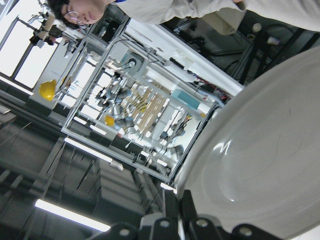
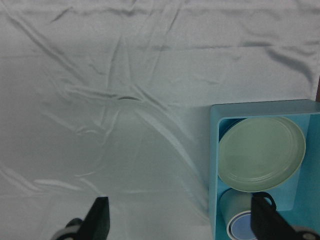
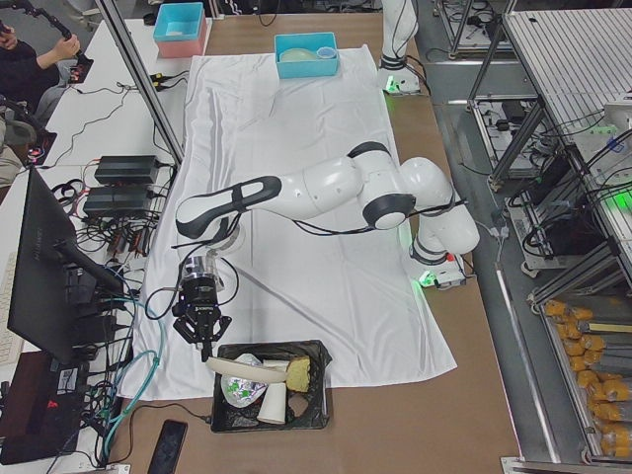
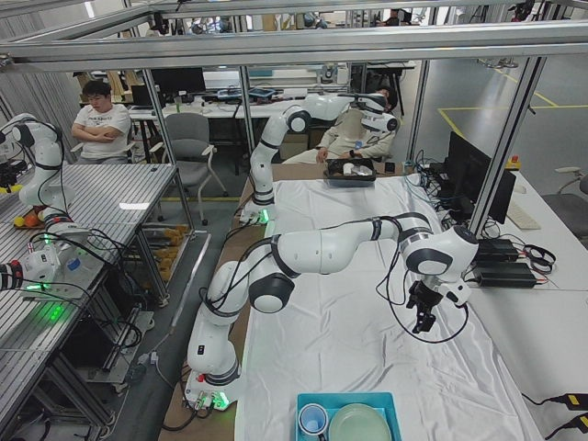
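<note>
My left gripper (image 3: 203, 336) is shut on the rim of a white plate (image 3: 247, 369), held tilted above a black bin (image 3: 269, 422) that holds crumpled foil, white items and a yellow sponge. The plate fills the right of the left wrist view (image 1: 255, 155). My right gripper (image 4: 424, 312) hangs over the white cloth, its fingers apart with nothing visible between them in the right wrist view. Near it a blue bin (image 2: 307, 107) holds a pale green plate (image 2: 261, 152) and a mug (image 2: 234, 210).
The white cloth (image 3: 276, 128) is largely clear between the bins. A monitor (image 3: 39, 267), cables and black boxes crowd the side table, and a phone (image 3: 168, 449) lies on the brown surface beside the black bin.
</note>
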